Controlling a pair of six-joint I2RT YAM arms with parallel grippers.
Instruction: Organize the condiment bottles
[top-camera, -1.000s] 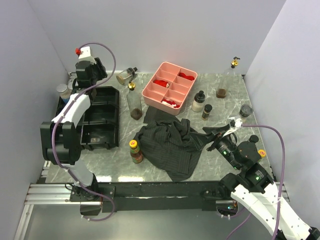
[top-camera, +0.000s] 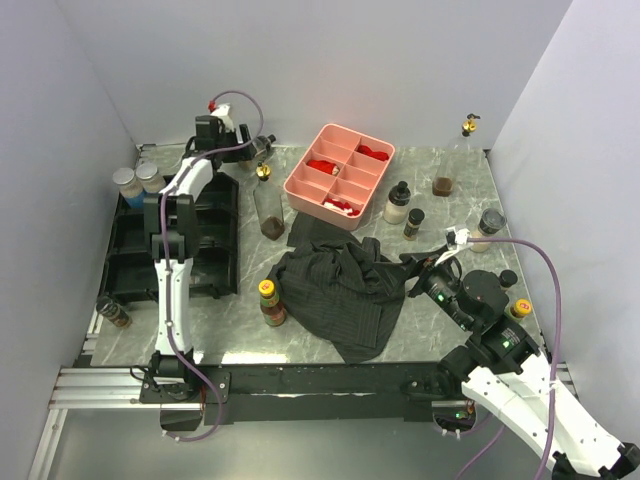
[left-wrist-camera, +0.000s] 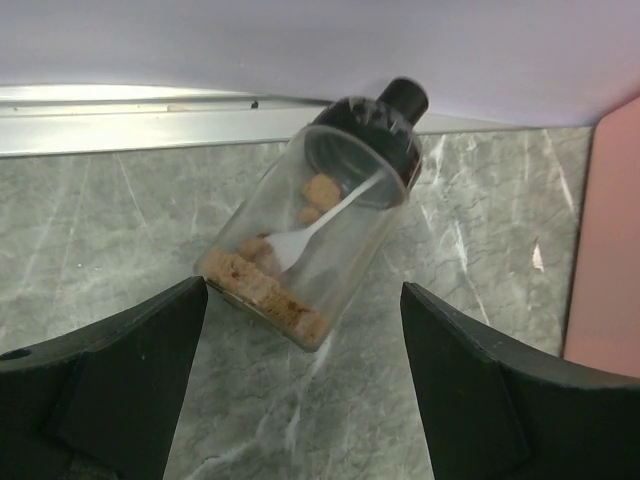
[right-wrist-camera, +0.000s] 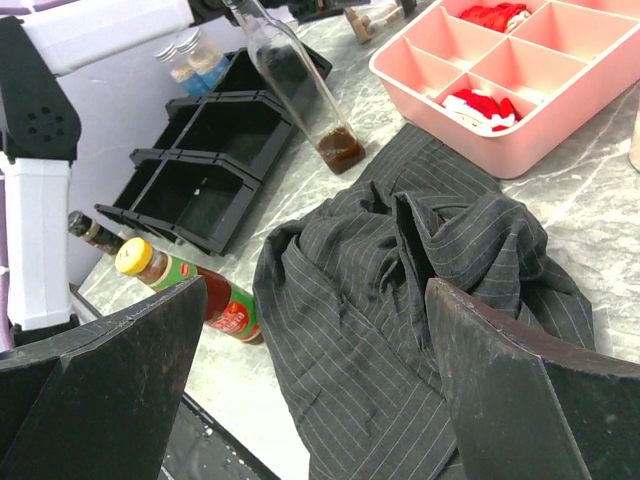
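Note:
A clear bottle with a black cap and brown lumps inside (left-wrist-camera: 290, 240) lies on its side near the back wall. My left gripper stands open just short of its base, one finger to each side, apart from it. In the top view that gripper partly covers the bottle. The black rack (top-camera: 212, 262) has empty trays, with two white-lidded jars (top-camera: 124, 180) at its back left corner. An oil bottle (top-camera: 269, 210) and a yellow-capped sauce bottle (top-camera: 271, 303) stand to its right. My right gripper is open and empty over the dark cloth.
A pink divided box (top-camera: 340, 175) holds red items. Dark striped cloth (top-camera: 340, 290) covers the middle. More bottles stand at right, including a white one (top-camera: 397, 203), a small black-capped jar (top-camera: 413, 224) and a tall bottle (top-camera: 447, 172). A dark jar (top-camera: 113, 312) is at front left.
My left arm has swung right along the back, from above the rack to the lying bottle. The right arm has shifted slightly.

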